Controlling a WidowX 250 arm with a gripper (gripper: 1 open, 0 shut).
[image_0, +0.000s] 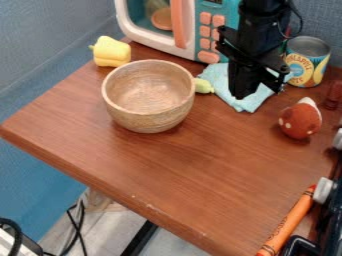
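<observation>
My black gripper (245, 70) hangs at the upper middle of the camera view, just over a light blue cloth (247, 98) on the wooden table. Whether its fingers are open or closed, and whether they touch the cloth, is hard to tell against the dark arm. A wooden bowl (147, 108) sits left of it, with a small pale yellow-green object (201, 86) between bowl and cloth.
A toy microwave (185, 25) stands behind, a yellow pepper (111, 52) at back left. A can (307, 62), a red-brown egg-shaped object (299, 120) and an orange crayon (287, 230) line the right. The front-middle table is clear.
</observation>
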